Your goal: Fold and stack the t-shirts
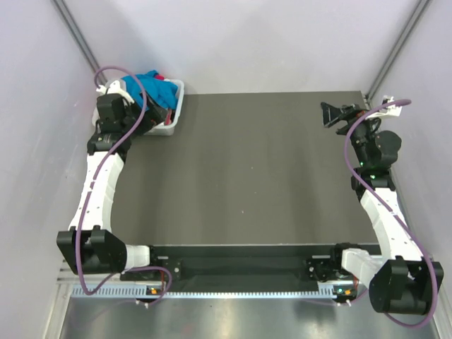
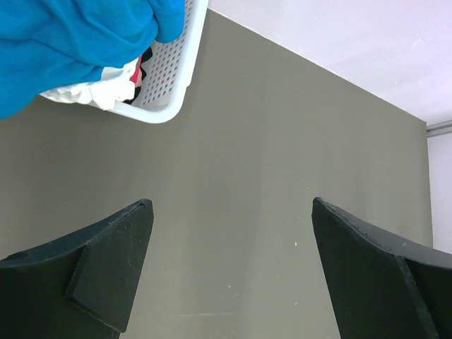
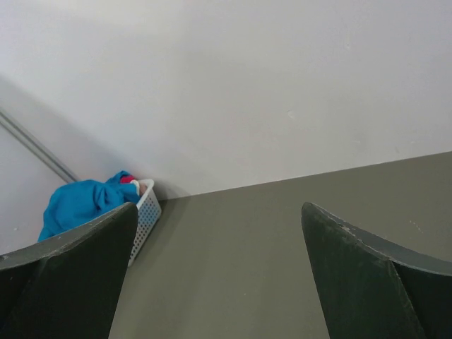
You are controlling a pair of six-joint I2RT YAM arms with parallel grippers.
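Note:
A white basket stands at the table's far left corner, heaped with crumpled clothes. On top lies a bright blue shirt, with white cloth and a bit of red and black showing beneath it. My left gripper is open and empty; in the top view its arm reaches over the basket and hides part of it. Across the table, at the far right, my right gripper hangs open with nothing between its fingers. The blue shirt also shows in the right wrist view.
The grey table is bare across its middle and right side. White walls close it in at the back and both sides. A purple cable loops along each arm.

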